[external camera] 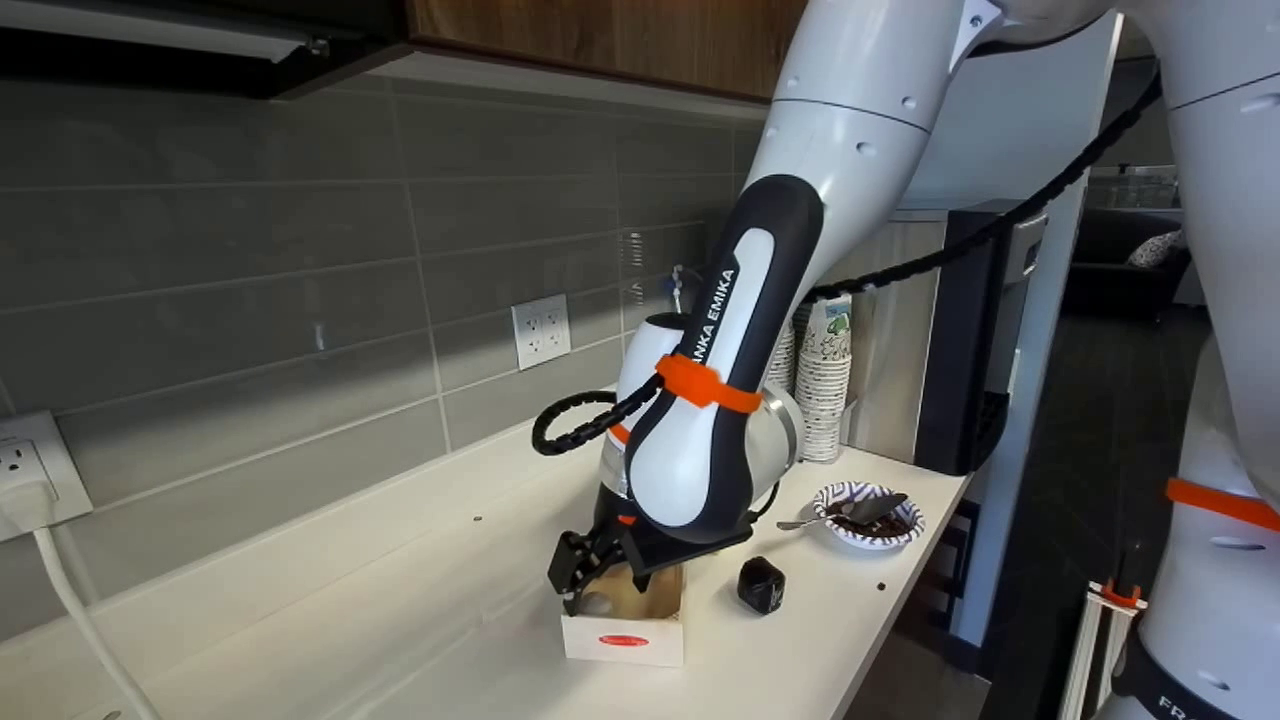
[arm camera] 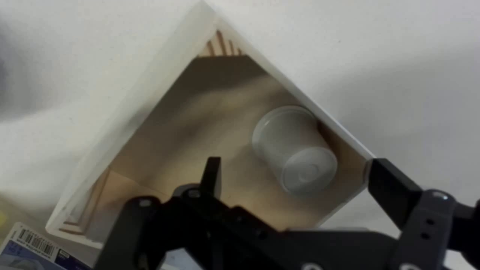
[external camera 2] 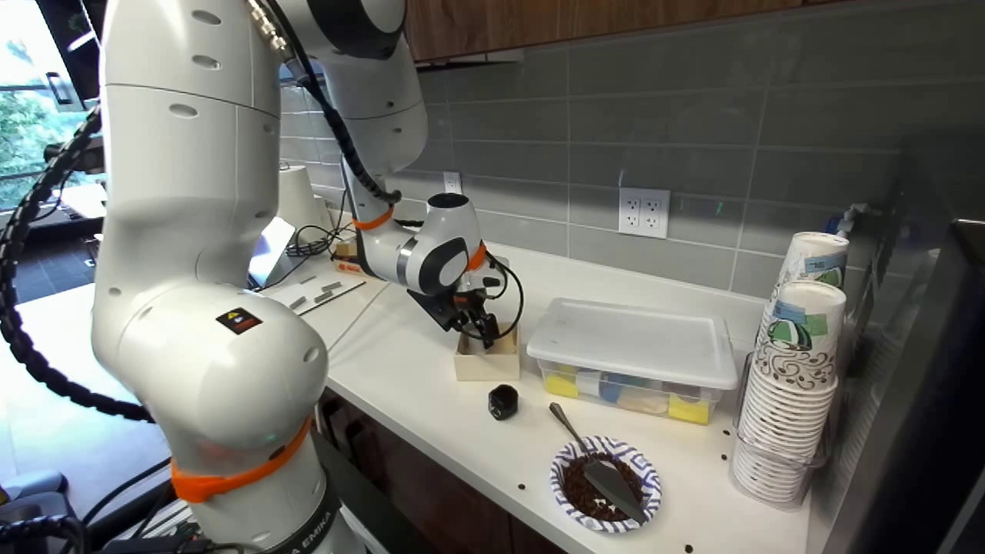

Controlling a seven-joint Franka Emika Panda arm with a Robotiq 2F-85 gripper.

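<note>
My gripper is open over a pale open-topped box (arm camera: 155,96), its fingers wide apart with nothing held between them. One finger (arm camera: 211,177) shows above the box interior; the other (arm camera: 389,191) is by the box's right corner. Inside the box a small translucent cup (arm camera: 288,139) lies on its side against one wall. From the first exterior side, the box (external camera: 624,640) stands on the counter with a red oval label facing out, and the gripper (external camera: 606,588) is low at its opening.
A black object (external camera 2: 503,402) sits on the counter close to the box. Further along are a patterned bowl (external camera 2: 560,471) with dark bits and a spatula, a lidded clear bin (external camera 2: 637,346) and stacked paper cups (external camera 2: 785,425). Left of the box, the counter (external camera: 396,612) is mostly clear.
</note>
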